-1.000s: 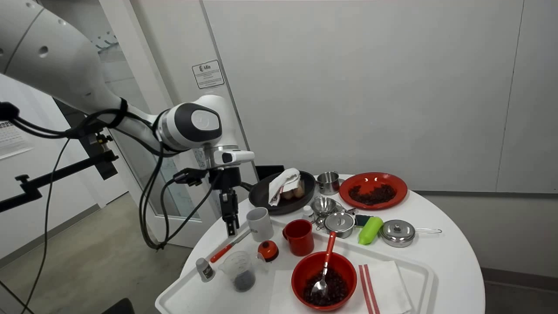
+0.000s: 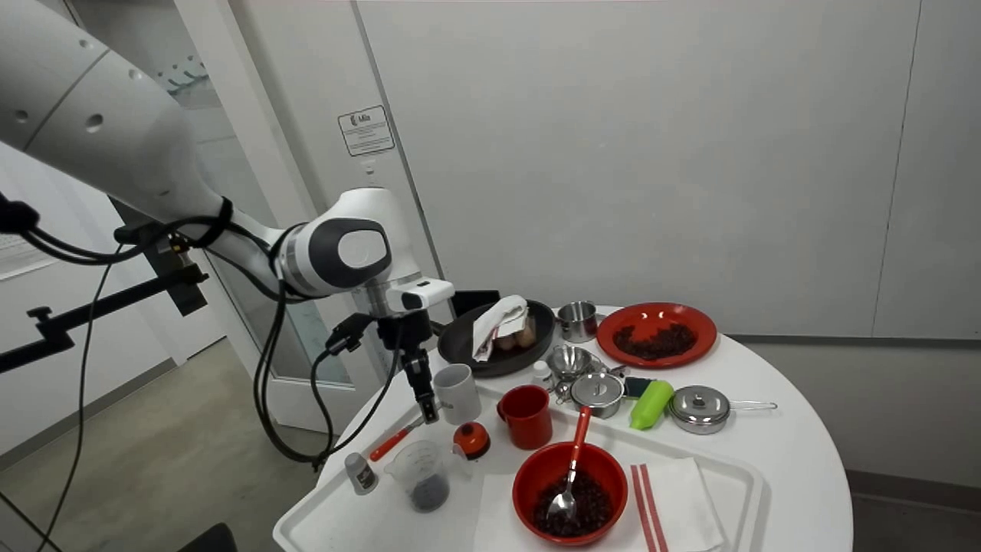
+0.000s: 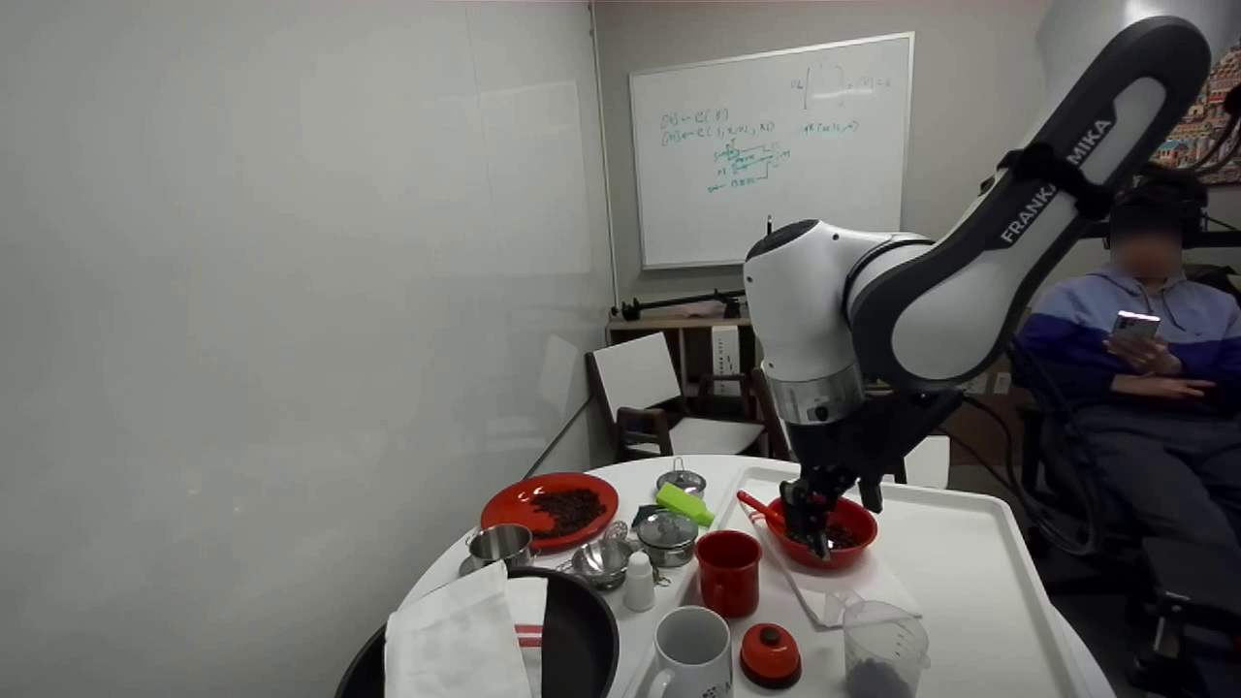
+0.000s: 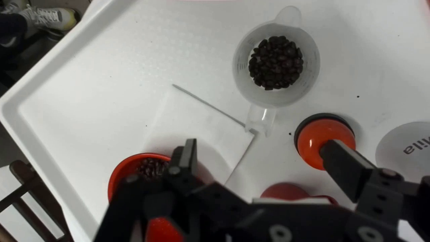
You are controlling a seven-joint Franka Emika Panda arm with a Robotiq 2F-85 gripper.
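My gripper (image 2: 428, 412) hangs above the tray's left side, its fingers spread wide in the wrist view with nothing between them. Below it in that view, a red-orange lid (image 4: 322, 139) with a black rim lies partly behind the right finger (image 4: 342, 161). Farther up stands a clear measuring cup (image 4: 276, 64) with dark beans at its bottom. The left finger (image 4: 186, 159) covers part of a red bowl (image 4: 125, 169); in exterior view 1 a spoon (image 2: 572, 469) rests among its beans. A red mug (image 2: 526, 417) and a white mug (image 2: 457, 394) stand close by.
A black pan (image 2: 469, 354) with a cloth, a red plate (image 2: 703, 336) of beans, steel pots and a green bottle (image 2: 652, 405) crowd the back. A red-handled knife (image 2: 391, 445) and grey shaker (image 2: 360, 474) lie left. The tray (image 3: 989, 558) has a clear stretch.
In exterior view 1 my gripper has moved right and slightly lower, closer to the white mug and the red-orange lid. The objects on the table stay in place.
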